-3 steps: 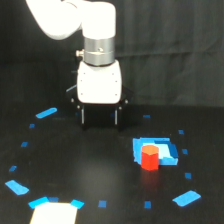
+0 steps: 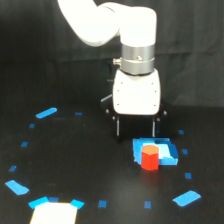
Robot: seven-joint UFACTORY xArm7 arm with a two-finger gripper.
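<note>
A red block (image 2: 150, 157) appears at the front of a small blue tray (image 2: 172, 158), to the right on the dark table. Whether the block is inside the tray or just before it, I cannot tell. My gripper (image 2: 136, 133) hangs pointing down above and slightly left of the block in the image. Its fingers (image 2: 118, 127) are spread wide with nothing between them, and the right one shows just above the tray's back edge.
Pieces of blue tape (image 2: 186, 198) and small blue squares mark the dark table. Part of a white object (image 2: 53, 213) shows at the bottom left edge. The table's left and middle areas otherwise look free of objects.
The arm has swung right, bringing the gripper from left of the tray to near it, and its fingertips are slightly lower. The block and tray have stayed in place.
</note>
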